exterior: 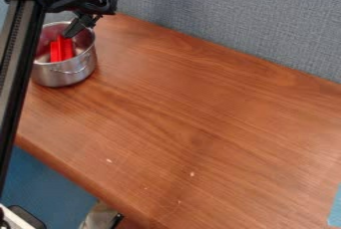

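A steel pot point(64, 72) stands at the left end of the wooden table, holding a red object point(62, 50). My black gripper point(83, 24) is over the pot's back right rim, above and beside the red object. It looks open, with nothing visible between its fingers, though the fingers are small and dark in this view. The arm hides part of the pot's left side.
The rest of the tabletop is clear apart from a few small specks. A grey padded wall point(240, 24) runs along the back. The table's front left edge drops to a blue floor point(40, 188).
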